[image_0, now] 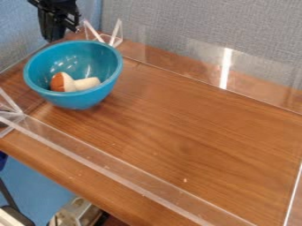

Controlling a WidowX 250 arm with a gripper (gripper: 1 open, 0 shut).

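My black gripper [55, 26] is at the top left, above and behind a teal bowl [88, 94]. It looks shut, with nothing visible between its fingers, though it is small and dark here. Inside the bowl lies a toy mushroom with an orange-brown and pale cap [59, 82] and a pale cylindrical stem.
The wooden table [195, 132] is clear across the middle and right. Clear acrylic edging [141, 181] runs along its sides, with clear brackets at the left and back left. A grey padded wall [213, 31] stands behind.
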